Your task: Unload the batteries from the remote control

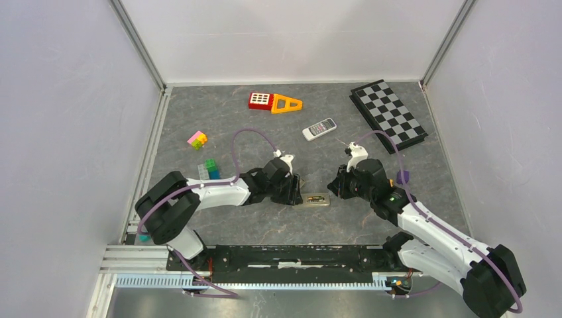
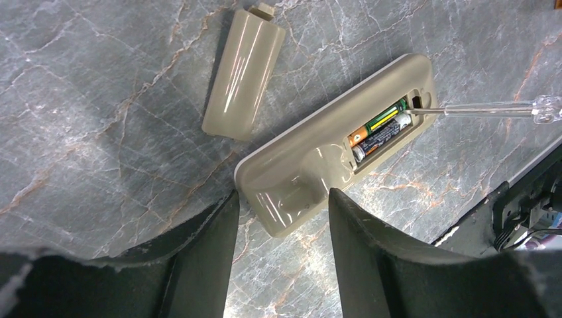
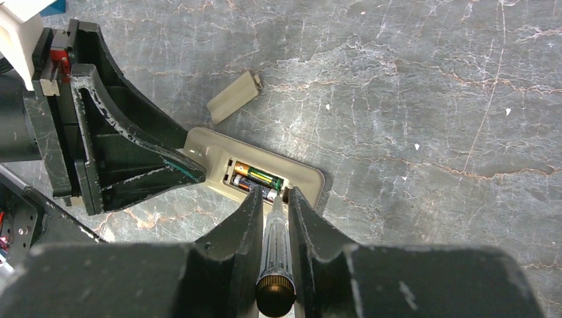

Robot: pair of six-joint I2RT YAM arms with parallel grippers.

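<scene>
The beige remote control (image 2: 291, 179) lies back up, its battery bay uncovered. Side by side in the bay sit a green-and-orange battery (image 2: 379, 122) and a black battery (image 2: 383, 136). My left gripper is part open, its fingertips on either side of the remote's closed end; firm contact cannot be made out. My right gripper is shut on a clear screwdriver (image 3: 274, 252) with a brass cap. The screwdriver's tip reaches into the bay's far end, at the batteries' ends. The detached battery cover (image 2: 244, 73) rests on the table beside the remote.
A white remote (image 1: 319, 129) lies farther back, near a checkered board (image 1: 391, 112). A red and yellow toy (image 1: 275, 102) is at the back, and coloured blocks (image 1: 211, 165) are on the left. The table between the arms' far side and the toys is clear except for the white remote.
</scene>
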